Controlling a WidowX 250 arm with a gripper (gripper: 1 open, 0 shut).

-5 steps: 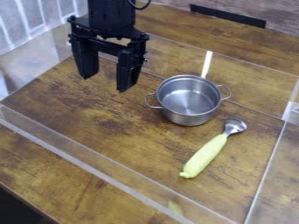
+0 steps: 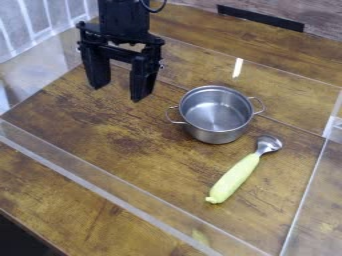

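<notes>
My black gripper (image 2: 118, 77) hangs over the upper left of the wooden table, its two fingers spread apart and open with nothing seen between them. To its right sits a steel pot (image 2: 215, 118) with two wire handles, empty inside. Below the pot, at the right, lies a pale yellow corn cob or similar long object (image 2: 234, 178). A metal spoon-like piece (image 2: 267, 144) touches its upper end; whether they are one tool I cannot tell.
The wooden table (image 2: 94, 170) is clear at the lower left and across the back right. Clear panels edge it at left, front and right. A small white strip (image 2: 238, 68) is behind the pot.
The gripper is now slightly further left than about a second ago. The pot and yellow object have not moved.
</notes>
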